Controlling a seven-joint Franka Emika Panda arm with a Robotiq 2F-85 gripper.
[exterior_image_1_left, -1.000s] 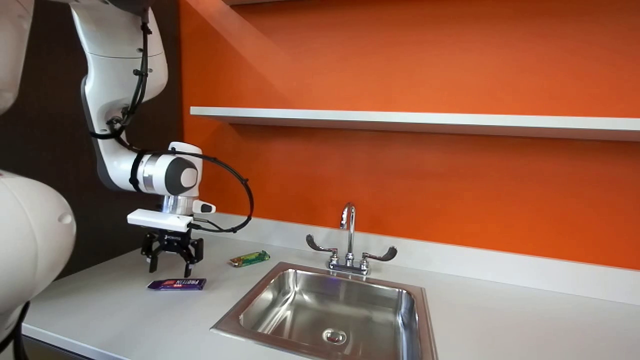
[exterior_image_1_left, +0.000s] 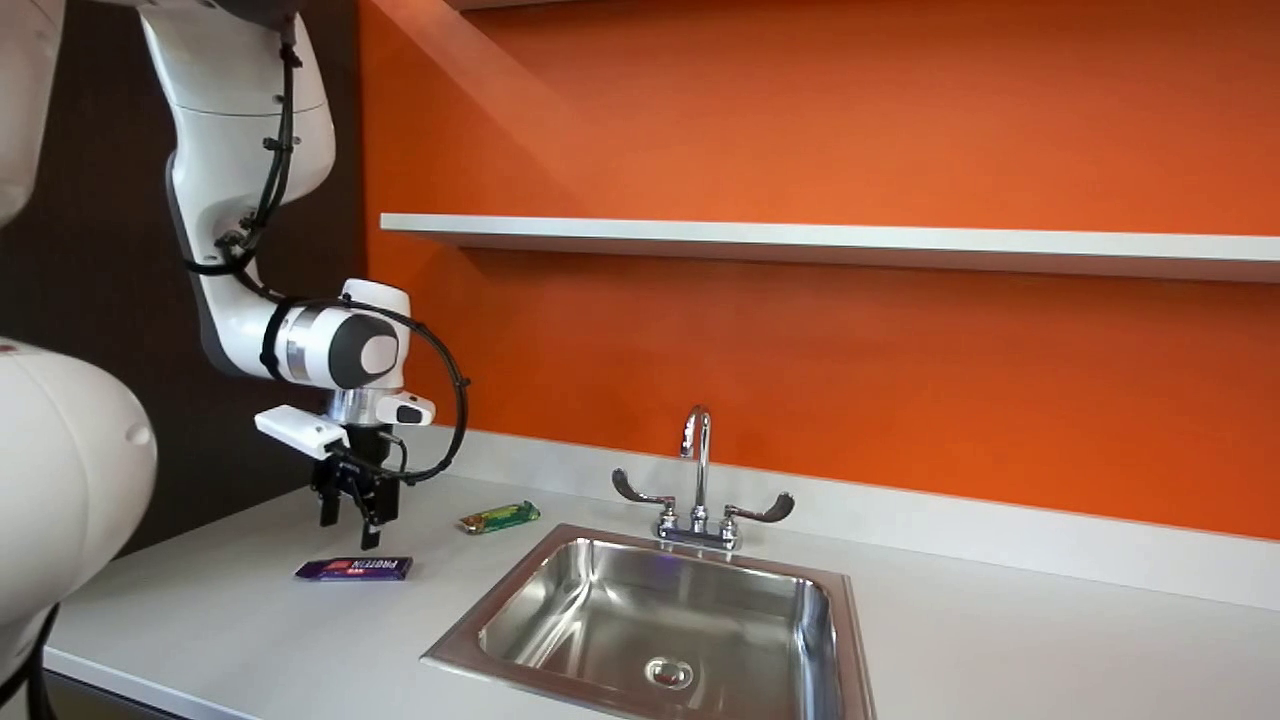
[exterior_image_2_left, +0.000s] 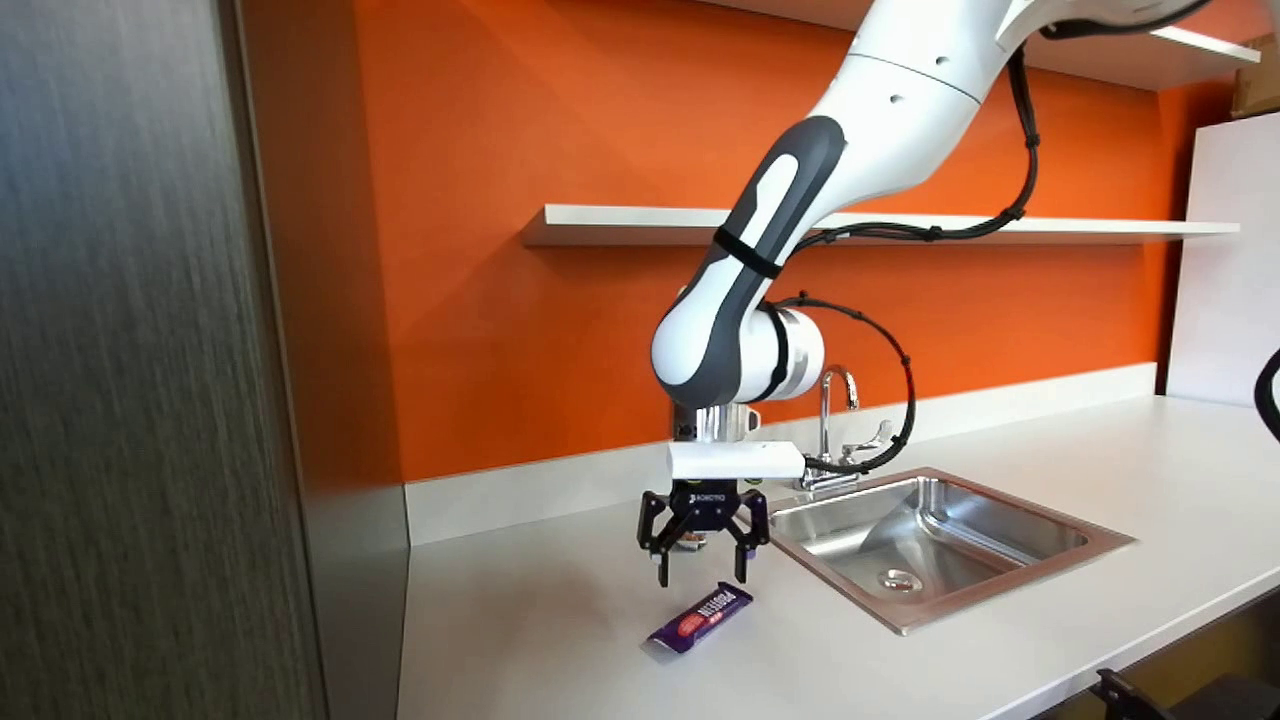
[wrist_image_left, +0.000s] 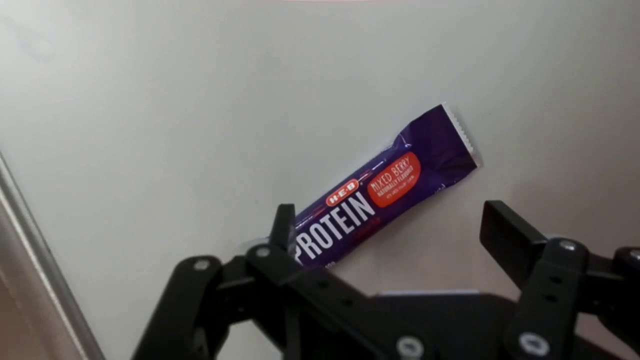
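Observation:
A purple protein bar (exterior_image_1_left: 354, 569) lies flat on the counter left of the sink. The wrist view shows the bar (wrist_image_left: 384, 186) slanting from lower left to upper right, its lower end partly hidden behind one finger (wrist_image_left: 283, 225). Above the counter hangs my gripper (exterior_image_2_left: 703, 574), pointing down, its fingers wide apart and nothing held. In exterior view 2 the bar (exterior_image_2_left: 701, 617) is just below and in front of the fingertips. A green wrapped bar (exterior_image_1_left: 499, 517) rests farther back, toward the wall.
The steel sink (exterior_image_1_left: 534, 559) with its faucet (exterior_image_1_left: 699, 462) is to the right of the bars. A white shelf (exterior_image_1_left: 840, 238) runs along the orange wall above. A dark panel (exterior_image_2_left: 318, 360) closes off the left side. Bare counter surrounds the purple bar.
My gripper has turned about its vertical axis, and its fingers now face a different way above the purple bar. Both bars lie where they were.

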